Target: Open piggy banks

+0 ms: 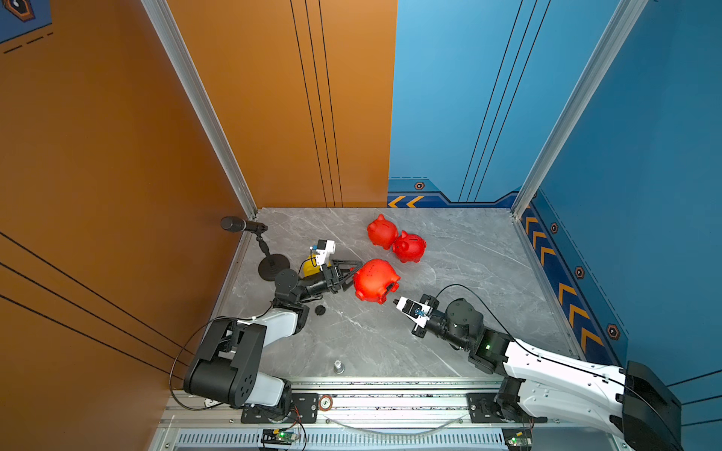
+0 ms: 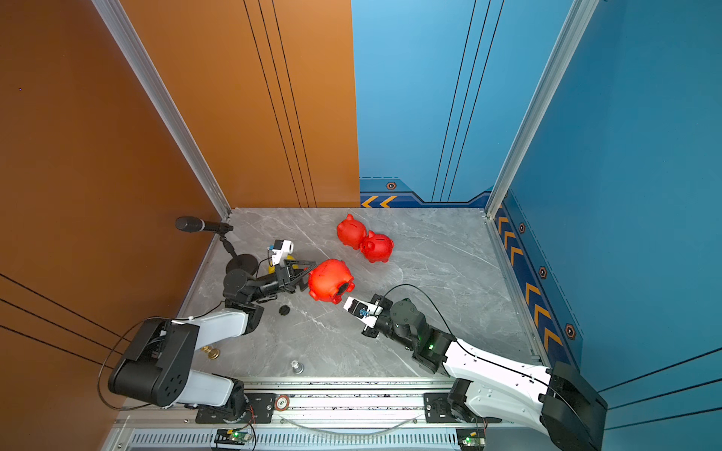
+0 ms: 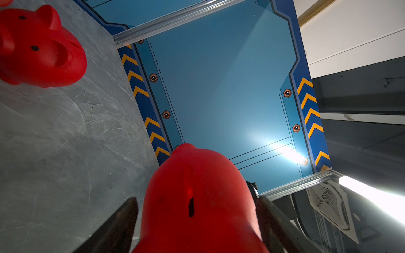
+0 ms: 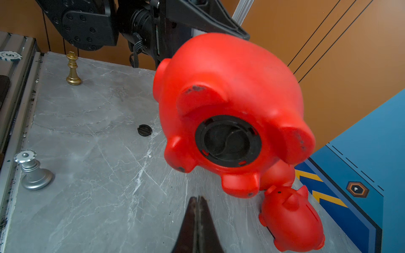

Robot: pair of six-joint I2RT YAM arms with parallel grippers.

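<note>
A red piggy bank (image 1: 376,279) is raised in front of my left gripper (image 1: 349,274), whose fingertips stand apart either side of it in the left wrist view. Its underside faces my right gripper, showing a black plug (image 4: 227,140) in its ring. My right gripper is shut, apart from the bank, with nothing between its fingers. Two more red piggy banks (image 1: 382,231) (image 1: 410,245) sit behind. A loose black disc (image 4: 144,130) lies on the table.
A yellow object (image 1: 311,264) is partly hidden behind the left arm. A microphone on a stand (image 1: 273,266) stands at the left. A silver chess piece (image 4: 35,177) and a gold one (image 4: 72,73) stand on the table. The right side is fairly clear.
</note>
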